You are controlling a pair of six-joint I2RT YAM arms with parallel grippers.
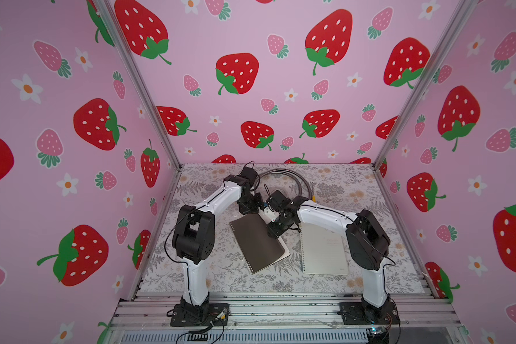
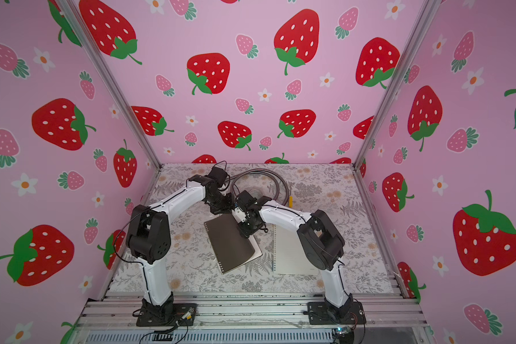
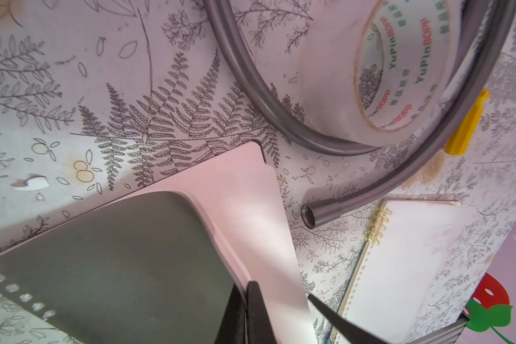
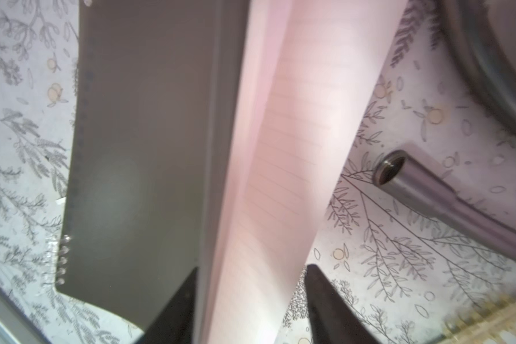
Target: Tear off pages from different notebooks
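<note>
A dark-covered spiral notebook lies open a little at its right edge, cover lifted over pale lined pages. My left gripper is shut on the lifted cover edge at the notebook's upper part. My right gripper is part open around that same edge lower down, its fingers blurred; whether they touch it is unclear. A second spiral notebook, with pale pages, lies to the right.
A coiled grey hose circles a tape roll behind the notebooks, its end near the dark notebook. A yellow object lies beside it. The table's left side is clear.
</note>
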